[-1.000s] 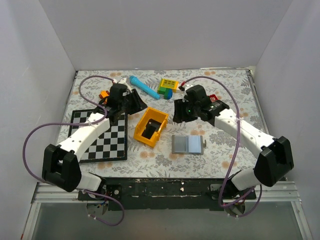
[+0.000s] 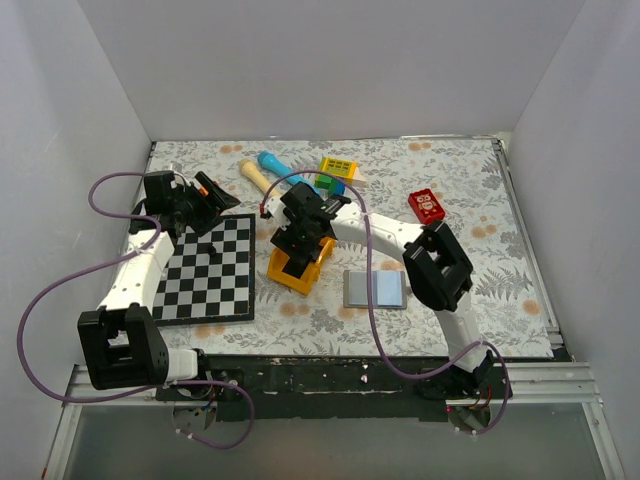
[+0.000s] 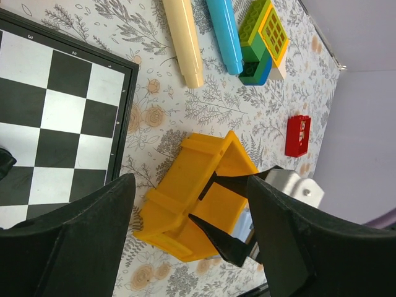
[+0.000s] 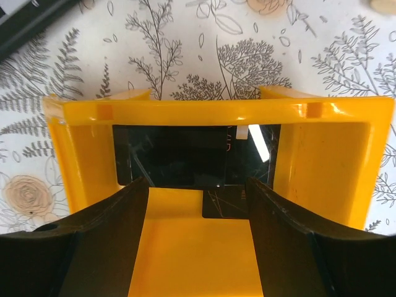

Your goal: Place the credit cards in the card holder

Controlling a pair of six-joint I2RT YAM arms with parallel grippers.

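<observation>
Flat black cards (image 4: 170,158) lie at one end of the yellow tray (image 4: 229,111), some overlapping; a smaller dark piece (image 4: 216,207) shows below them. Over that tray my right gripper points down, open, its fingers apart above the cards with nothing gripped. In the left wrist view the right gripper's dark fingers (image 3: 218,240) reach across the tray. My left gripper is open and empty, off to the left by the checkered board. An opened-out grey and pale blue card holder (image 2: 358,290) rests on the table, right of and in front of the tray.
The checkered board (image 2: 205,310) fills the table's left side. Behind the tray are a beige stick (image 3: 184,43), a blue stick (image 3: 224,31) and coloured blocks (image 3: 272,37). A red box (image 2: 427,206) stands at back right. Patterned table is clear at right.
My right gripper has swung left from beside the tray to above it. The left gripper has drawn back leftward, away from the tray to over the board.
</observation>
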